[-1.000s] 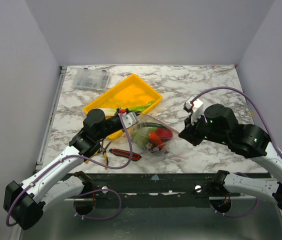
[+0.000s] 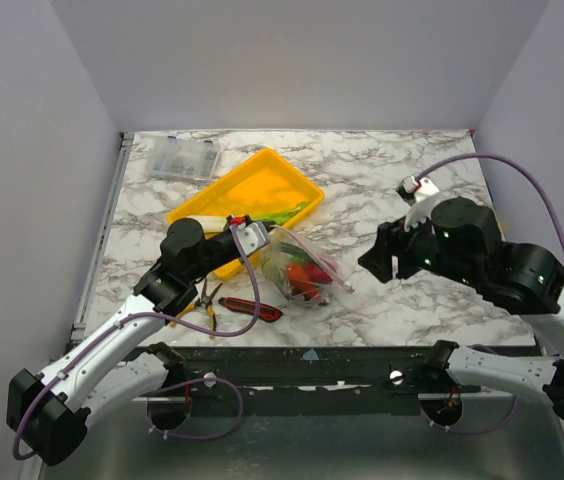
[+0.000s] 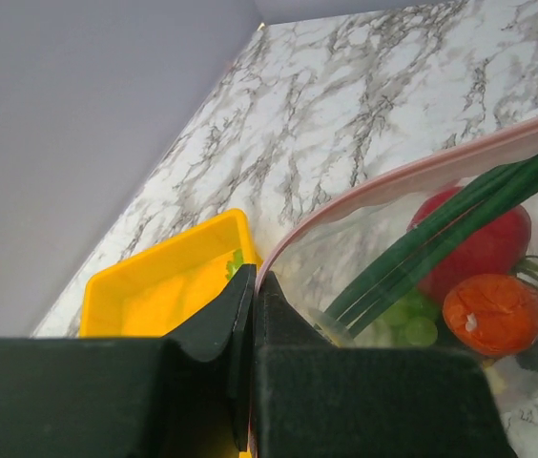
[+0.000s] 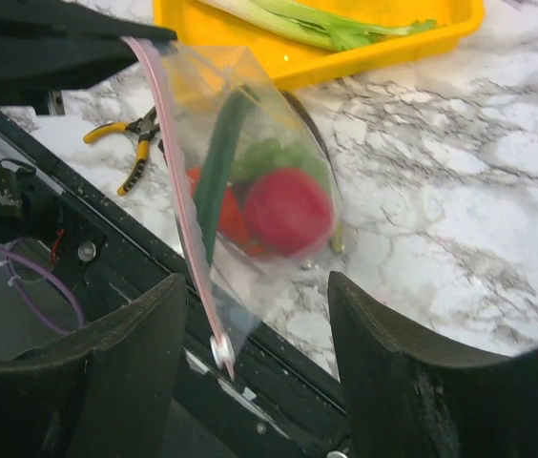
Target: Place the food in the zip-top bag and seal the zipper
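The clear zip bag (image 2: 302, 265) holds red, orange and green vegetables, with a long green stalk (image 3: 460, 219) inside. My left gripper is shut on the bag's pink zipper edge at its upper-left end. My right gripper (image 2: 387, 250) stands open to the right of the bag. In the right wrist view the zipper strip (image 4: 183, 191) runs from the left gripper down to a white slider (image 4: 221, 351), near the open right fingers (image 4: 116, 382).
A yellow tray (image 2: 302, 180) with leafy greens sits behind the bag. A clear case (image 2: 182, 157) is at the back left. Pliers (image 4: 140, 148) and a red-black tool (image 2: 252, 308) lie at the front left. The marble surface is clear at back right.
My right gripper has opened and moved right, away from the bag's right end. The bag has shifted slightly; the left arm has hardly moved.
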